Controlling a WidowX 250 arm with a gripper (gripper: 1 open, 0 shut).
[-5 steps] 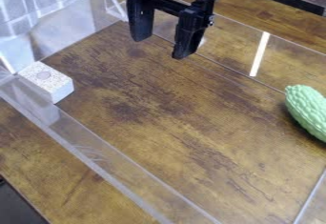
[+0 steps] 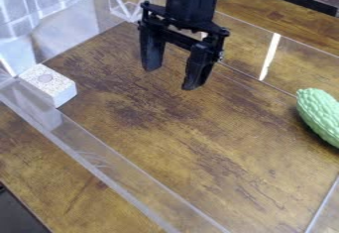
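Note:
My black gripper (image 2: 176, 57) hangs over the upper middle of the wooden tray floor in the camera view, its two broad fingers apart with nothing seen between them. A white speckled block (image 2: 47, 84) lies at the left, and a pale green bumpy vegetable-like object (image 2: 318, 115) lies at the right edge, both away from the gripper.
Clear plastic walls (image 2: 113, 173) run along the left and lower-left sides of the wooden area (image 2: 185, 158). The centre and lower middle are bare. A white strip (image 2: 271, 56) shows at the upper right.
The gripper has moved down the view, toward the middle of the wooden area, over the last second. The block and the green object look unmoved.

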